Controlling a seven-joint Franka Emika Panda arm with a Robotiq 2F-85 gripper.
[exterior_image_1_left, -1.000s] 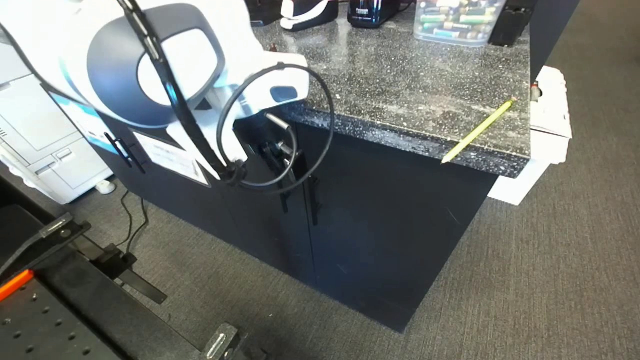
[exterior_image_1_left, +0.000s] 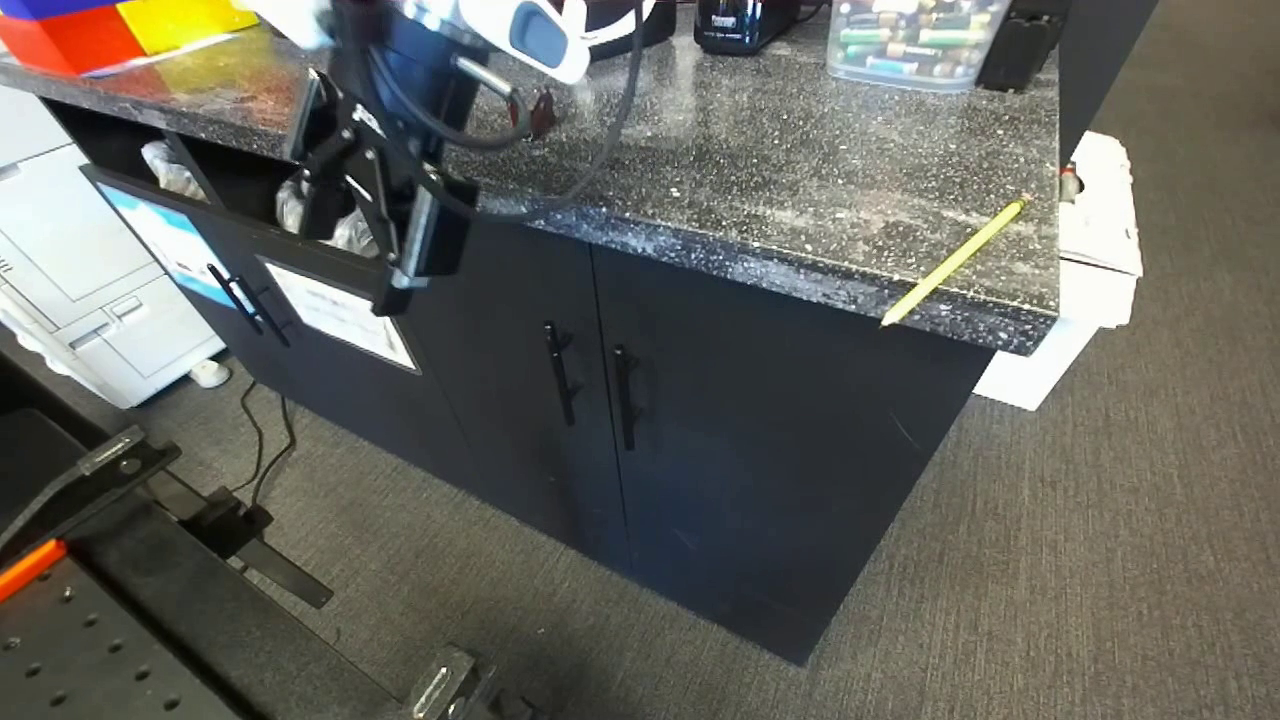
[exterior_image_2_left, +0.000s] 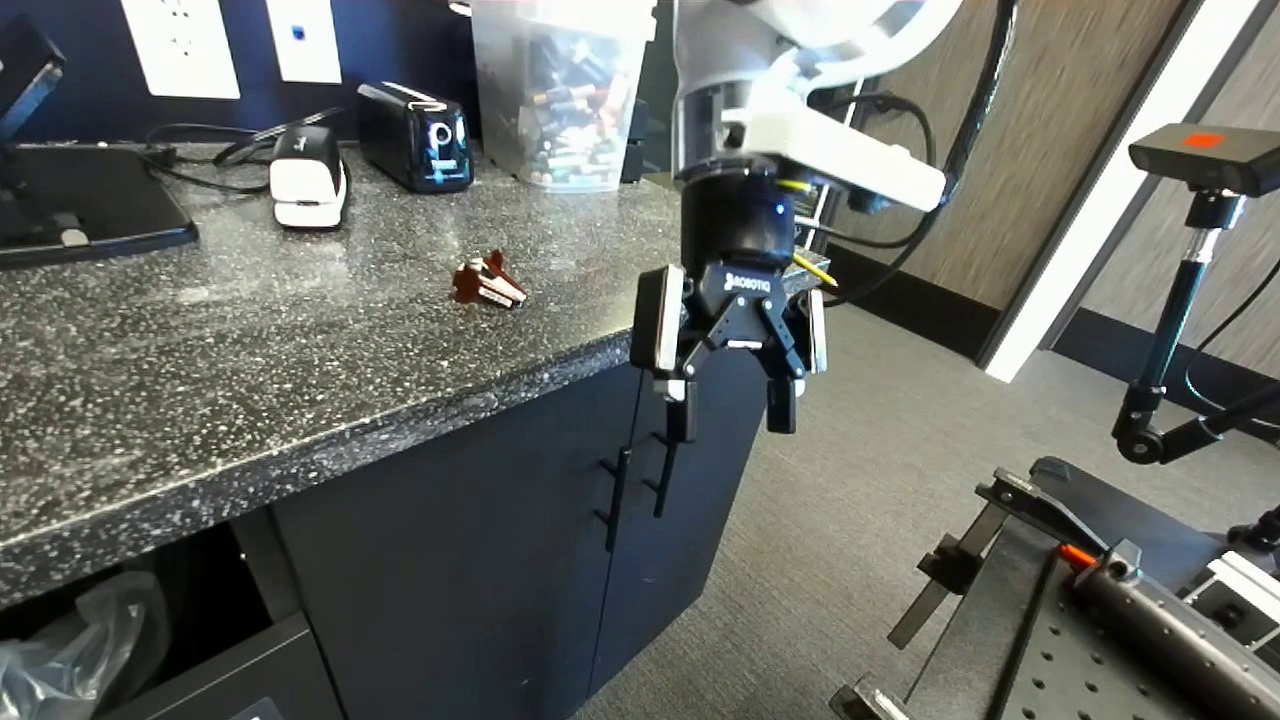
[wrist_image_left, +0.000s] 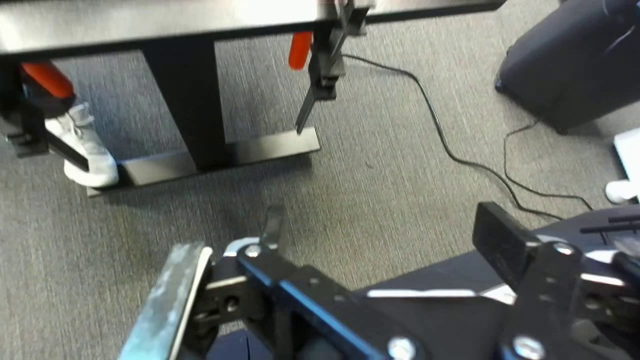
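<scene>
In exterior view 2 my gripper (exterior_image_2_left: 731, 418) hangs just off the counter's front edge, pointing down. Its fingers are spread and the space between them is empty. The wrist view shows the same open gripper above bare carpet. A brown staple remover (exterior_image_2_left: 483, 281) lies on the speckled counter (exterior_image_2_left: 288, 372), to the gripper's left and apart from it. On the counter's right end in exterior view 1, a yellow pencil (exterior_image_1_left: 954, 262) sticks out over the front edge. In exterior view 2 the arm partly hides this pencil (exterior_image_2_left: 816, 269).
A stapler (exterior_image_2_left: 308, 178), a black electric device (exterior_image_2_left: 416, 138) and a clear bin of batteries (exterior_image_2_left: 564, 108) stand at the counter's back. Dark cabinet doors (exterior_image_1_left: 732, 444) lie below. A black cart (exterior_image_1_left: 180, 600) faces the counter. Much of the counter's middle is clear.
The arm has swung up and to the left in exterior view 1. The gripper, largely hidden before, now shows there. The pencil and the back-row items have stayed put.
</scene>
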